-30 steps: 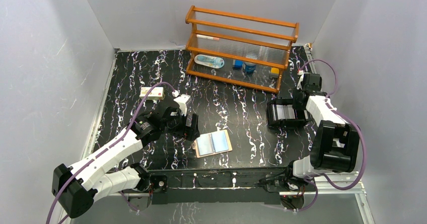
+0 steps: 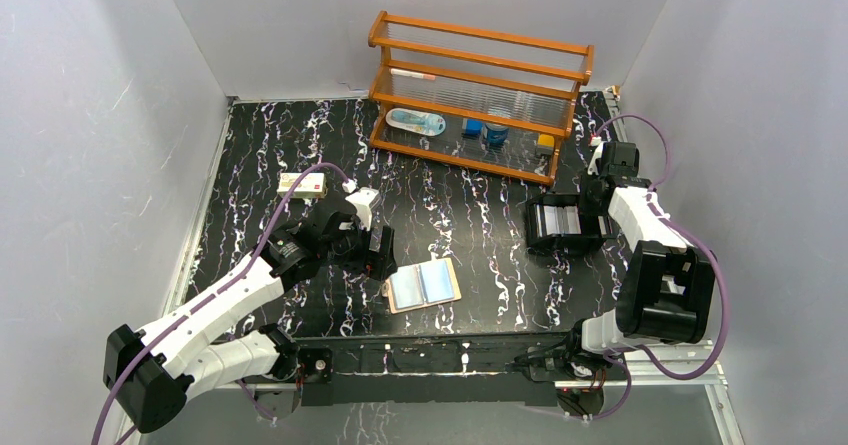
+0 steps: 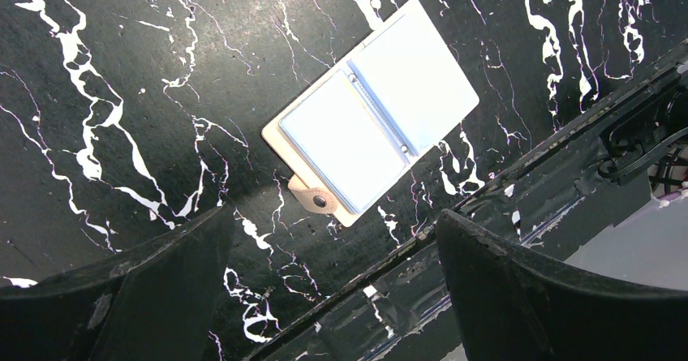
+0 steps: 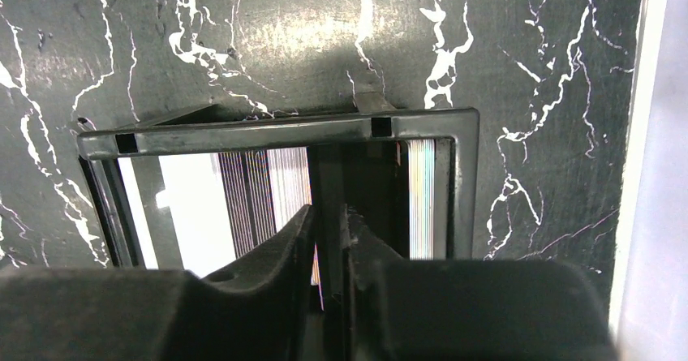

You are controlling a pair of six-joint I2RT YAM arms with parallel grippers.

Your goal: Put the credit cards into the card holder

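A tan card holder [image 2: 422, 285] lies open and flat near the table's front edge, two pale pockets facing up; its leather snap tab [image 3: 312, 197] shows in the left wrist view. My left gripper [image 2: 382, 252] is open just beyond its upper left corner, nothing between its fingers. At the right stands a black box [image 4: 268, 136] holding upright stacks of thin card-like pieces [image 4: 288, 184]. My right gripper reaches over the box, its fingertips close together with a narrow gap beside a black divider [image 4: 326, 174]. Whether anything is pinched there is too dark to tell.
A wooden rack [image 2: 480, 170] stands at the back, bearing a blue-white item [image 2: 415, 121], a blue jar [image 2: 496, 133] and a yellow block [image 2: 545, 142]. A small pale box [image 2: 302, 185] sits at the left. Bare table lies between holder and black box.
Since the earliest view, the black box has shifted slightly to the left, and my right gripper has moved a little with it. The left arm and the card holder look unchanged.
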